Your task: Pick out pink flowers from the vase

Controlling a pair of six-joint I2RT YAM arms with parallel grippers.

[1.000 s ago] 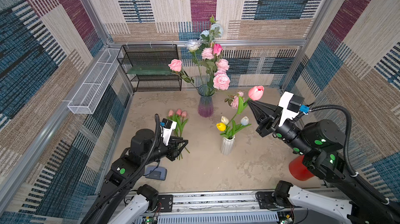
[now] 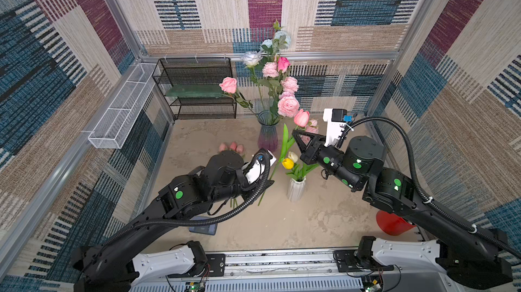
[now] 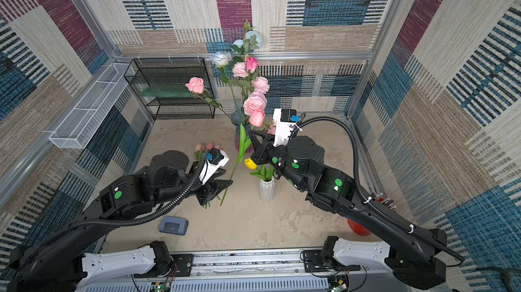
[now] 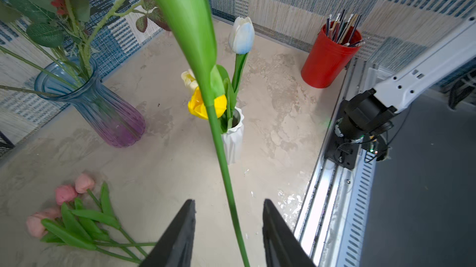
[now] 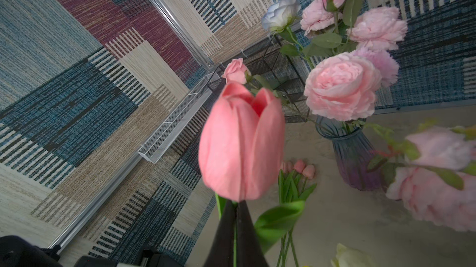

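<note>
A pink tulip [image 5: 241,143] stands upright in my right gripper, which is shut on it just below the bloom. Its green stem [image 4: 225,177] slants down between the parted fingers of my left gripper, which is open. The white vase [image 3: 266,190] stands upright on the table below, holding a yellow tulip [image 4: 200,104], a white one [image 4: 189,79] and a pale blue one [image 4: 242,36]. Several pink tulips [image 4: 83,182] lie on the table at the left, partly hidden by my left arm in the top left view.
A tall blue-purple glass vase [image 2: 268,137] with roses stands behind. The red brush cup [image 4: 327,61] is at the right, a black wire rack [image 2: 195,88] at the back left. A grey-blue box [image 3: 173,225] lies near the front left. Table around the white vase is mostly clear.
My right gripper has carried the tulip left, its stem now clear of the white vase. The left gripper has moved right, toward the stem, which now runs between its fingers.
</note>
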